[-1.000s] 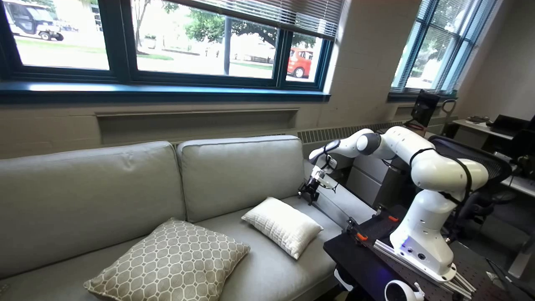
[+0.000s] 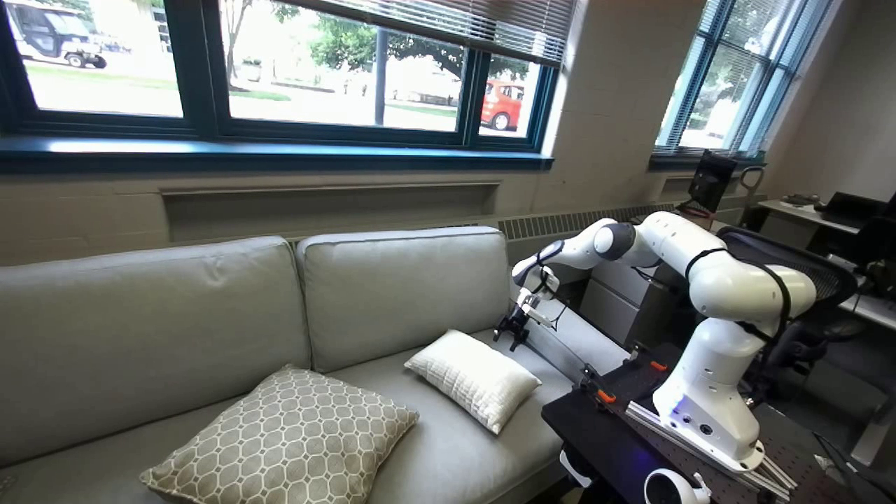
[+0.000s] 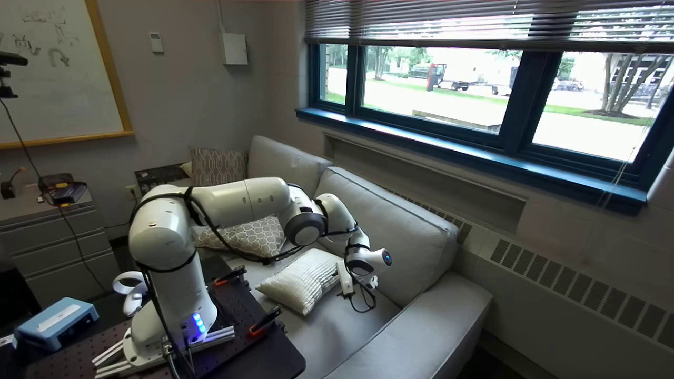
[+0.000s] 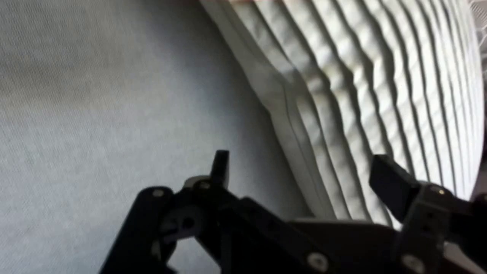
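A small white ribbed pillow (image 2: 474,378) lies on the seat of the grey sofa (image 2: 403,294), close to its right armrest. My gripper (image 2: 508,343) is just above the seat at the pillow's back right side, between it and the armrest. In the wrist view the gripper is open, fingers wide apart, with one fingertip (image 4: 221,164) over bare grey fabric and the other in front of the ribbed pillow (image 4: 365,100). Nothing is held. Whether that second finger touches the pillow I cannot tell.
A larger patterned cushion (image 2: 290,432) rests on the sofa left of the white pillow. The sofa's back cushion (image 2: 407,290) rises behind my gripper, and the armrest (image 3: 410,328) is close by. Clamps with orange handles (image 3: 262,322) stand on the black table edge.
My gripper has come slightly lower and to the left, nearer the white pillow. The pillows have not moved.
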